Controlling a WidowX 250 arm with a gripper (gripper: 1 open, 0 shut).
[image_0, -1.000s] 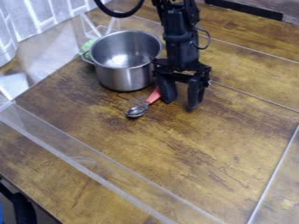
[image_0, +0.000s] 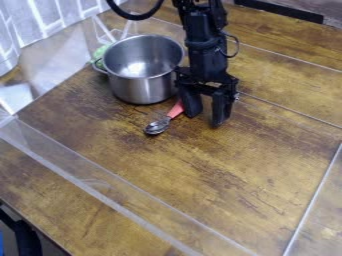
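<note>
My black gripper (image_0: 203, 100) is low over the wooden table (image_0: 160, 190), right beside a metal pot (image_0: 140, 65). A spoon (image_0: 158, 125) with a red handle lies on the table in front of the pot, its handle end running up toward the gripper. Whether the fingers are open or shut, or touch the handle, I cannot tell.
Something pale green and white is behind the pot at the upper left. Clear plastic edges border the table at the left and lower right. The wood in front and to the right is bare.
</note>
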